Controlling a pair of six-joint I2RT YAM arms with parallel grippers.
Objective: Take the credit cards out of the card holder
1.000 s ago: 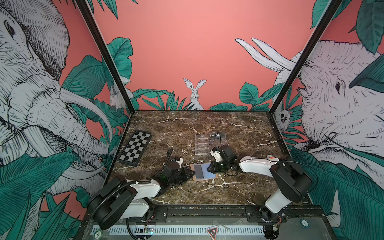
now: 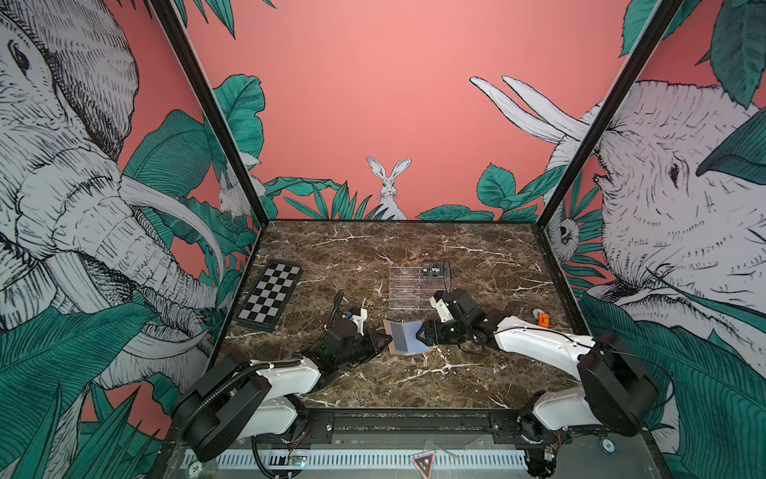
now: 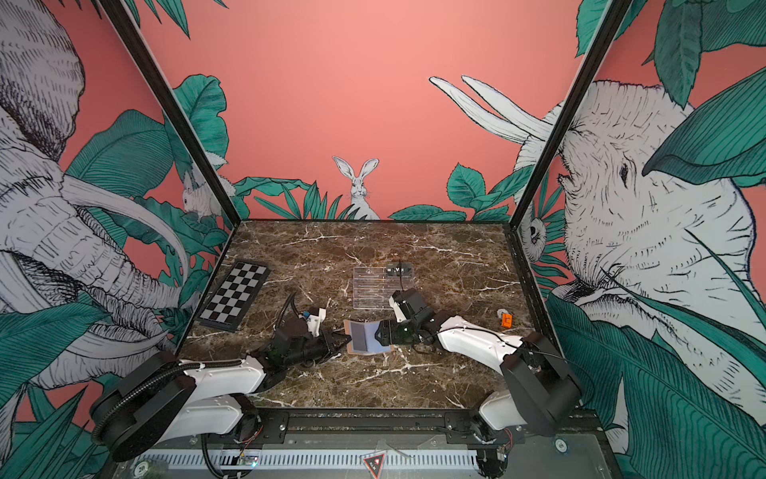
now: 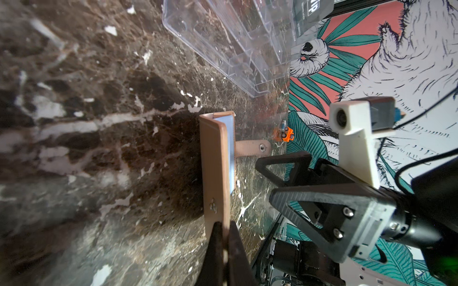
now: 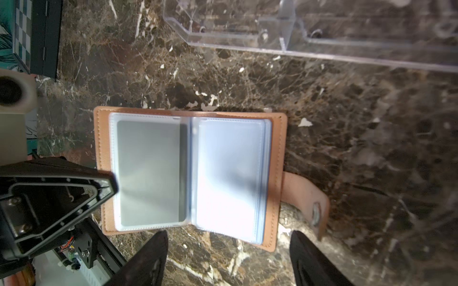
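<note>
A tan card holder (image 5: 279, 143) lies open on the marble table, grey inner side on the left, pale blue sleeves (image 5: 229, 171) on the right, strap sticking out right. My left gripper is shut on its left edge, as the left wrist view shows. My right gripper stands open just over the holder, at its right side in the top views. I cannot tell whether cards are inside the sleeves.
A clear compartment tray (image 2: 407, 291) lies behind the holder. A checkered board (image 2: 269, 293) lies at the far left, a small orange object (image 2: 543, 319) near the right edge. The back of the table is mostly clear.
My right gripper and arm have shifted slightly to the right. The card holder has shifted slightly toward the back. The left arm is almost still.
</note>
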